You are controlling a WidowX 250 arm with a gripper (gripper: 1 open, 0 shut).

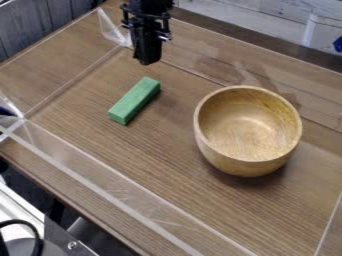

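Observation:
My black gripper (147, 55) hangs at the top centre of the view, shut with nothing visible between its fingers. In front of it, a green rectangular block (135, 101) lies lengthwise on the wooden table (120, 190). To the right of the block stands an empty wooden bowl (246, 155).
Clear acrylic panels run along the table's left and right edges. A light wall (321, 25) borders the back right. The front and left of the tabletop are clear, and a black cable (20, 225) shows off the bottom-left edge.

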